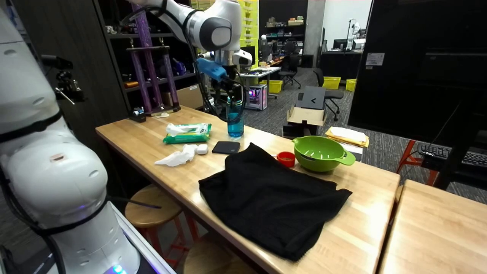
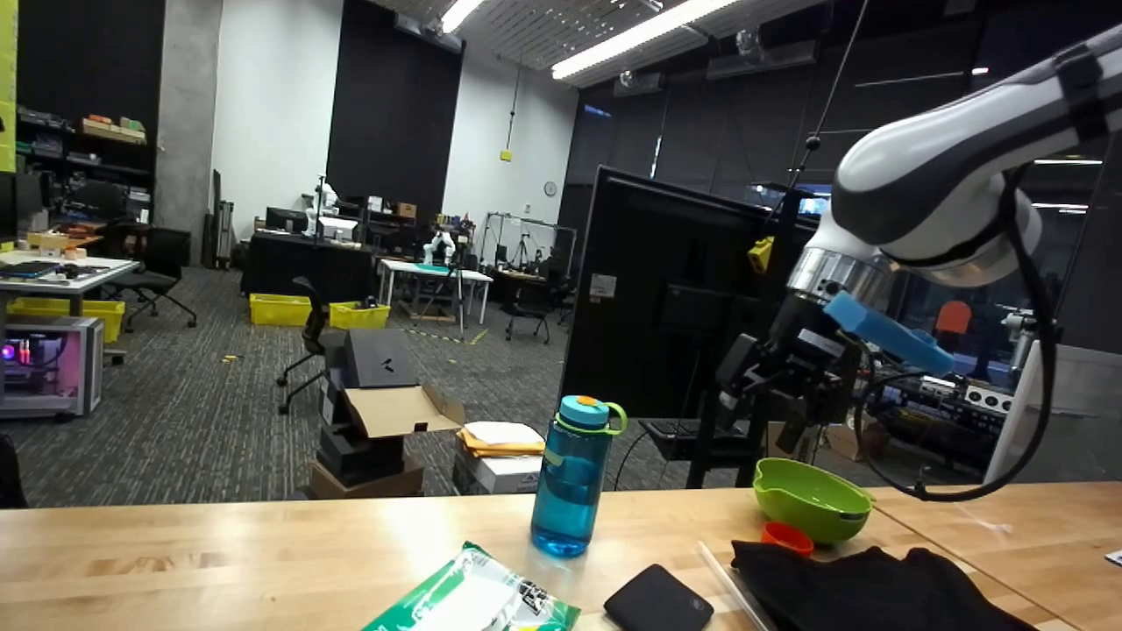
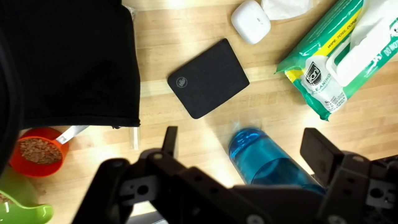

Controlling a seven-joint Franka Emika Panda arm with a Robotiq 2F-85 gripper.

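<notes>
My gripper is open, its two fingers wide apart with nothing held between them. In the wrist view, the blue water bottle stands below, partly hidden by the gripper's body. A black cloth lies spread over the middle of the table. Beside its far edge sit a red cup, holding brown bits and a pale handle, and a green bowl. Flat on the wood lies a dark square case. Near it are a small white case and a green wipes pack.
A crumpled white tissue lies toward the table's near side. Purple stands rise at the far left end. Bare table top shows right of the cloth. A dangling cable loop hangs by the gripper.
</notes>
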